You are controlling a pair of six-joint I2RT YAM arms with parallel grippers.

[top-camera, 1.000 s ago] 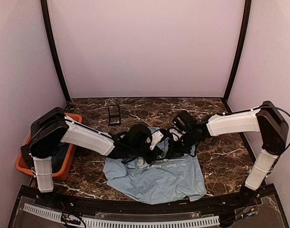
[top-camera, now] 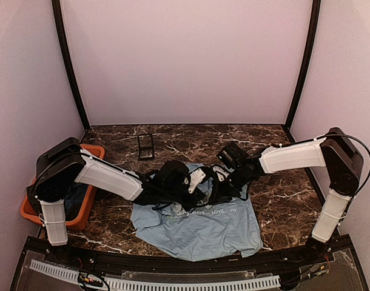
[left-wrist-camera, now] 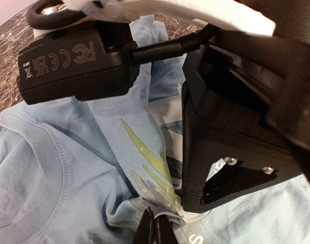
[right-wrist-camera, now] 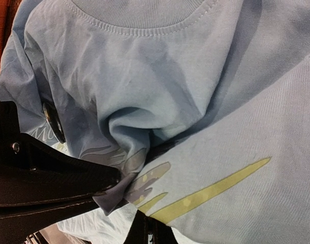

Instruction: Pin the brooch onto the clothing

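The clothing, a light blue shirt (top-camera: 203, 236), lies bunched under both grippers, with its printed front showing. My left gripper is shut on a small fold of the shirt, which rises at its tips. From the other side, the right wrist view shows that pinched fold (right-wrist-camera: 112, 197) at the end of the left fingers. Close to it, my right gripper is shut at the edge of the raised cloth beside the yellow print; whether anything thin is between its fingers is hidden. I cannot make out the brooch for certain.
A dark oval with a shiny rim (right-wrist-camera: 54, 122) shows by the left arm; I cannot tell what it is. An orange bin (top-camera: 91, 194) stands at the far left. Behind the shirt is a small black frame (top-camera: 146, 147). The marble tabletop at the back is mostly clear.
My right arm has shifted slightly left over the last second. The left arm has moved very little, its gripper a touch closer to the front. The shirt keeps its place.
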